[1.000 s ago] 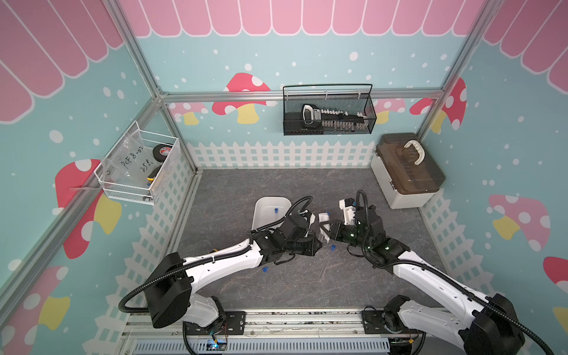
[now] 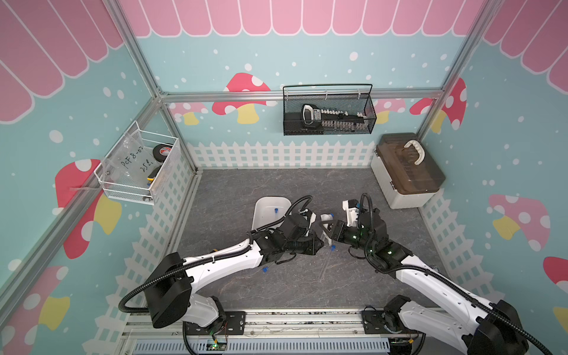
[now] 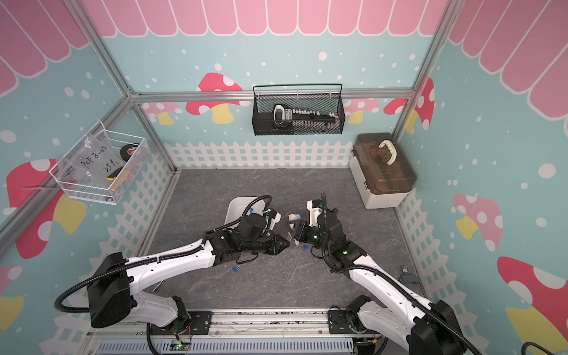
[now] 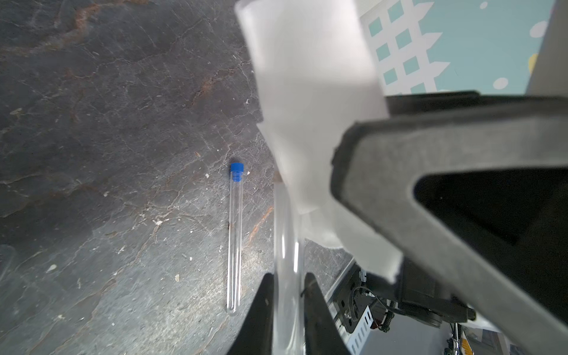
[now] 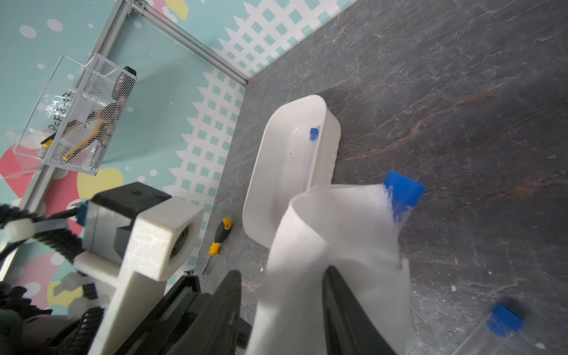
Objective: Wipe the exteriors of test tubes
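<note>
In the left wrist view, my left gripper is shut on a clear test tube (image 4: 287,254), which stretches up toward a white cloth (image 4: 319,88). The cloth covers the tube's far part. In the right wrist view, a blue cap (image 5: 404,188) pokes out past the cloth (image 5: 349,236). My right gripper has its fingers apart with cloth between and behind them; how firmly they hold it is unclear. Another blue-capped tube (image 4: 235,236) lies on the table below. In the right wrist view, a capped tube (image 5: 494,328) lies at the lower right.
A white tray (image 5: 331,145) with a blue-capped tube (image 5: 313,135) inside stands behind the left arm. A yellow-black screwdriver (image 5: 220,233) lies beside it. At the back right stands a lidded box (image 2: 393,186). The table's back middle is clear.
The right gripper, with the cloth, shifted slightly to the right, a little away from the left gripper. The left arm looks unmoved.
</note>
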